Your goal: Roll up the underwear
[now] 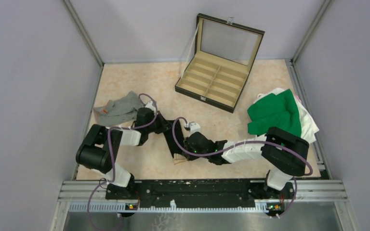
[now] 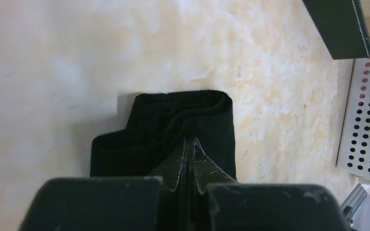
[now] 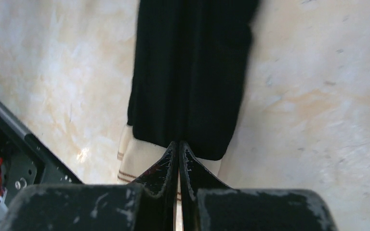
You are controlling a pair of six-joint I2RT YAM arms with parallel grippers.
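The black underwear with a cream striped waistband lies folded in a long strip, now nearly front to back on the table. My left gripper is shut with its tips pressed on the folded far end of the black cloth. My right gripper is shut, its tips on the near end where black cloth meets the waistband. Whether either holds a fold of cloth between its fingers is hidden.
An open divided box stands at the back. A grey cloth lies left, green and white cloths lie right. The table between box and underwear is clear.
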